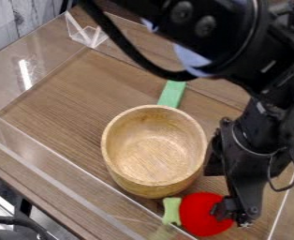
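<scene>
The black gripper (243,187) fills the right side of the camera view, low over the table, its lower end beside a red object (202,217) with a pale green end. Whether its fingers are open or shut on anything is hard to tell. A wooden bowl (153,141) sits just left of the gripper, and the red object lies below the bowl's right side. A green strip (172,94) lies behind the bowl.
The wooden table (62,112) is clear to the left of the bowl. A small clear plastic item (87,28) is at the back left. Dark cables are at the lower left edge. The arm covers the upper right.
</scene>
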